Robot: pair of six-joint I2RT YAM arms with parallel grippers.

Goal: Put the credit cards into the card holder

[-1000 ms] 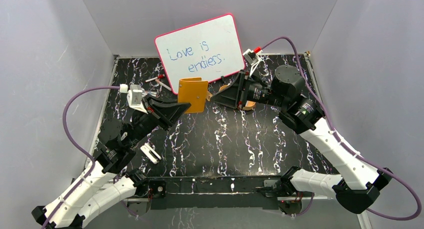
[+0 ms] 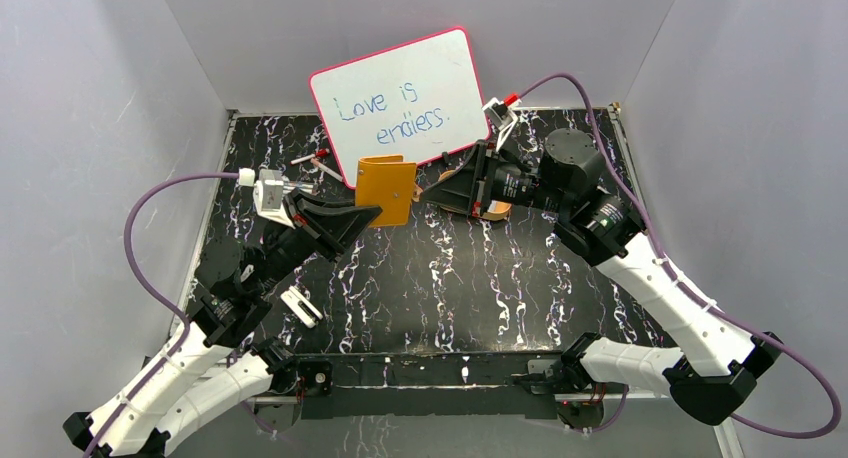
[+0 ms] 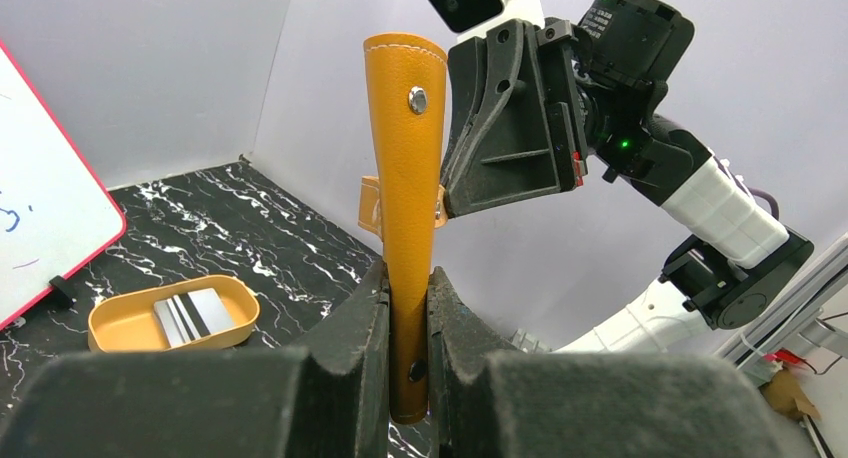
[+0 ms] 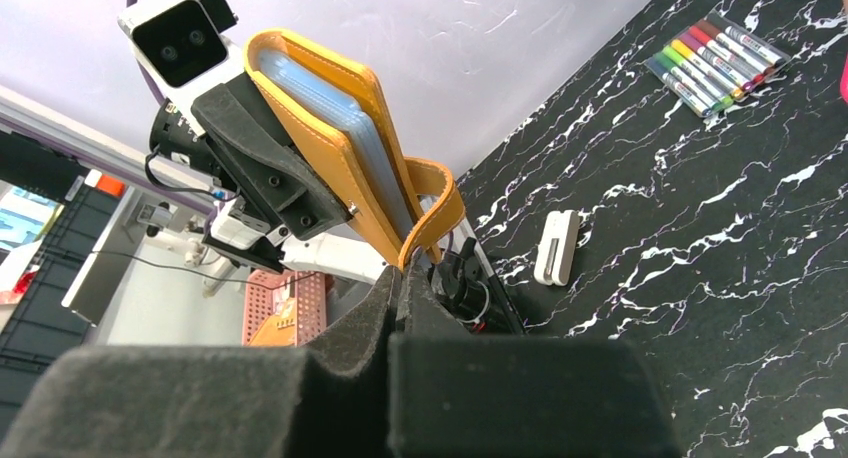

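The orange-yellow card holder [image 2: 384,190] is held up off the table, with my left gripper shut on its lower part. In the right wrist view its covers stand a little apart, with clear plastic sleeves [image 4: 335,103] between them. A looped strap [image 4: 440,203] sticks out from the holder's side. The tips of my right gripper are at the strap's lower end, close together; whether they grip it is unclear. Several pale cards, one dark-striped [image 3: 196,315], lie in the yellow tray [image 3: 112,343].
The whiteboard [image 2: 400,83] with handwriting leans at the back. A white stapler-like object [image 4: 556,248] and a pack of coloured markers [image 4: 715,66] lie on the dark marbled table. The table's front middle is clear.
The right arm has shifted very slightly to the left beside the strap. The left arm and the holder have stayed in place.
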